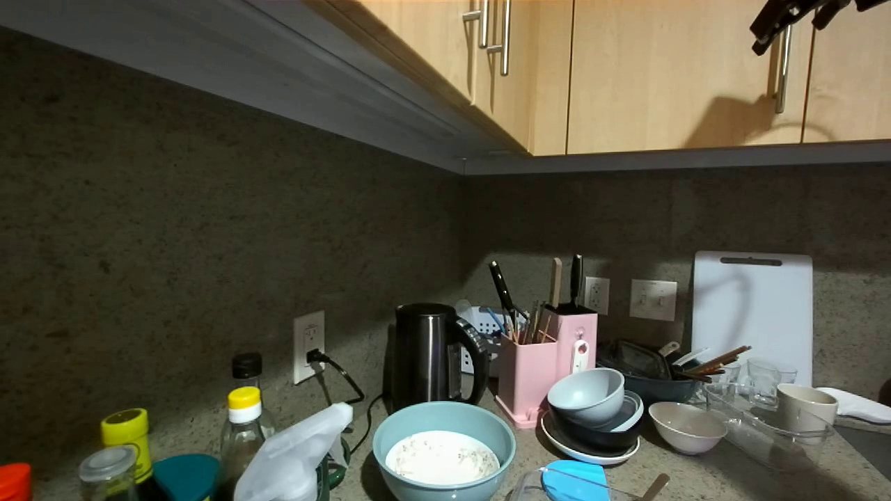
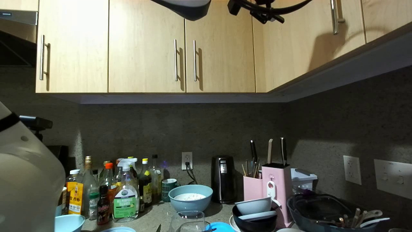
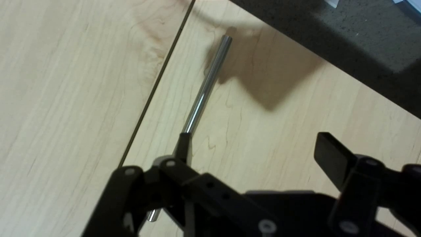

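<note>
My gripper stands open in front of a light wooden cabinet door [image 3: 252, 130], its black fingers [image 3: 182, 148] wide apart with nothing held. A slim metal bar handle [image 3: 207, 89] runs diagonally through the wrist view. The left finger covers part of that bar; whether they touch I cannot tell. From exterior view 1, the gripper [image 1: 791, 26] shows at the top right, overlapping the upper part of the handle [image 1: 782, 83]. In exterior view 2 the gripper [image 2: 256, 13] hangs at the top, left of the same handle [image 2: 334, 17]. The door looks closed.
Below the cabinets, the counter is crowded: a blue bowl [image 1: 443, 413], a kettle [image 1: 424, 355], a pink knife block [image 1: 572, 342], stacked dishes [image 1: 589, 401] and several bottles [image 2: 146, 181]. A white cutting board [image 1: 752, 317] leans against the wall. Air around the gripper looks clear.
</note>
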